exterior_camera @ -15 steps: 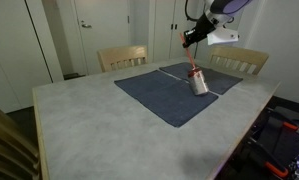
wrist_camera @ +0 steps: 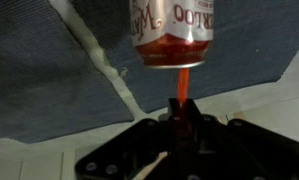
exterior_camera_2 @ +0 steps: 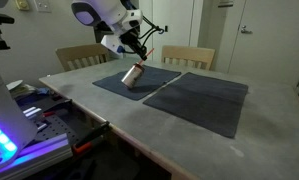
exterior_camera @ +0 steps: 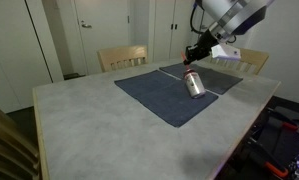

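Observation:
A silver can with a red end (exterior_camera: 194, 84) leans to one side over the near dark mat (exterior_camera: 174, 112); whether it touches the mat I cannot tell. From its top rises a thin orange-red straw (exterior_camera_2: 147, 60). My gripper is shut on the straw, just off the can's red end, in the wrist view. Lettering on the can (wrist_camera: 174, 28) faces the camera there, and its far part is cut off by the frame edge. In exterior view 1 the gripper (exterior_camera: 186, 63) sits right above the can.
A second dark mat (exterior_camera_2: 201, 102) lies beside the first, with a narrow strip of table between them. Wide bare table (exterior_camera: 89, 120) stretches to the left in exterior view 1. Chairs (exterior_camera: 123, 57) stand along the far edge.
The arm has come lower and nearer to exterior view 1's camera. Less of the straw shows above the can, which has shifted slightly left and down.

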